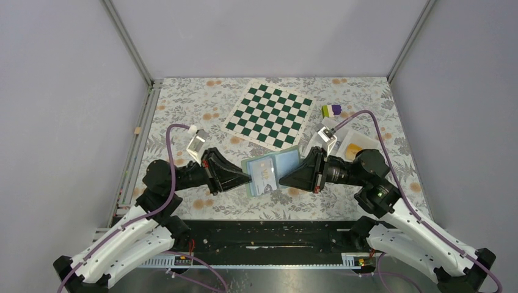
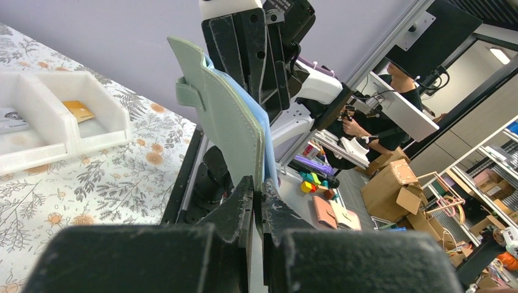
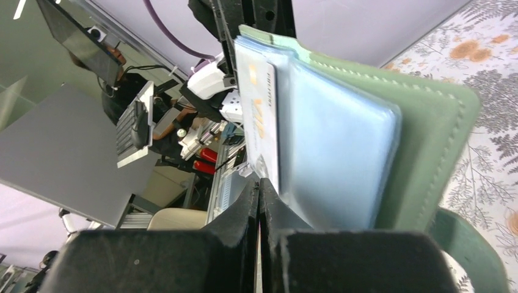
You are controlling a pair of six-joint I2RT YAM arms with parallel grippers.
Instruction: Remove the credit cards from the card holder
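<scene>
The pale green card holder point(image 1: 288, 160) hangs spread open between my arms, clear sleeves facing the front. My left gripper point(image 1: 250, 179) is shut on its left edge; in the left wrist view the green cover point(image 2: 235, 122) rises from between the fingertips. A pale card point(image 1: 264, 175) with gold print lies in the left-hand sleeve. In the right wrist view that card point(image 3: 257, 110) stands beyond an empty-looking bluish sleeve point(image 3: 336, 140). My right gripper point(image 1: 281, 181) is shut in front of the sleeves, close to the card's right edge, with nothing showing between its fingertips.
A white divided tray point(image 2: 67, 143) sits at the table's right, partly behind my right arm, with a yellow card point(image 2: 78, 110) in one compartment. A green checkered board point(image 1: 270, 116) lies at the back. A small coloured block point(image 1: 331, 110) stands right of it.
</scene>
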